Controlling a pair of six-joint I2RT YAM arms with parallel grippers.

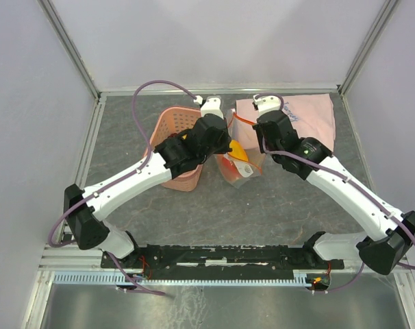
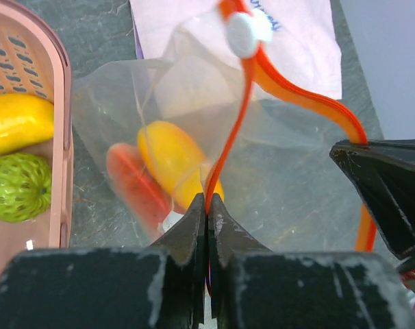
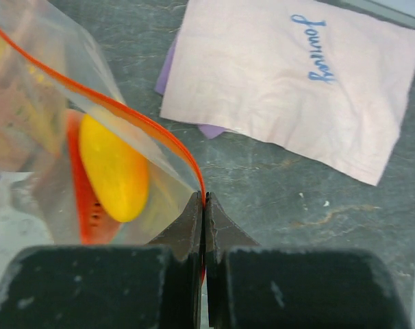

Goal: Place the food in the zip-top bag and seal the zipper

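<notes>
A clear zip top bag with orange zipper edges (image 1: 238, 175) hangs between my grippers, a yellow food piece (image 2: 173, 157) and a red piece (image 2: 129, 171) inside. My left gripper (image 1: 227, 147) is shut on the bag's rim, the orange strip (image 2: 221, 164) running down into its fingertips (image 2: 194, 233). My right gripper (image 1: 261, 144) is also shut at the bag's opposite rim, with the orange edge (image 3: 153, 130) passing into its fingertips (image 3: 192, 226).
A pink basket (image 1: 173, 178) left of the bag holds more food, including a green piece (image 2: 19, 188). A pink cloth (image 3: 283, 82) lies at the back right. The mat in front is clear.
</notes>
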